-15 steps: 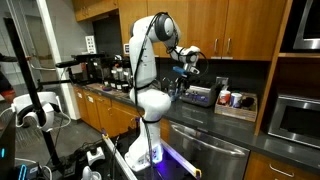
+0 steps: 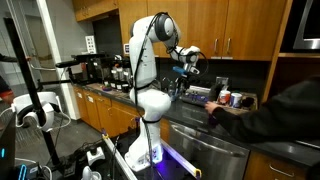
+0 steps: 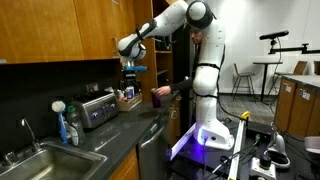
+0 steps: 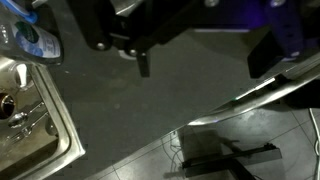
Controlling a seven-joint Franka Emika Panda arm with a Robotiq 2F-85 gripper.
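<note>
My gripper is open in the wrist view, its two dark fingers (image 4: 142, 64) wide apart with bare dark counter between them. In exterior view 1 the gripper (image 2: 186, 72) hangs above the counter, in front of the toaster (image 2: 203, 96). Exterior view 2 also has the gripper (image 3: 130, 74) raised clear of the worktop. Near the left edge of the wrist view stands a clear bottle (image 4: 38, 42) with blue at its top, beside the sink (image 4: 66, 128). Nothing touches the fingers.
A large dark shape (image 2: 285, 115), like a sleeved arm, reaches over the counter from the right. Behind the toaster's right end, several cups and jars sit in a wooden tray (image 2: 246, 103). A soap bottle (image 3: 62, 127) stands behind the sink (image 3: 68, 160). The microwave (image 2: 300, 116) is partly hidden.
The large dark shape has come in from the right and now covers part of the counter and microwave. My arm shows no clear movement.
</note>
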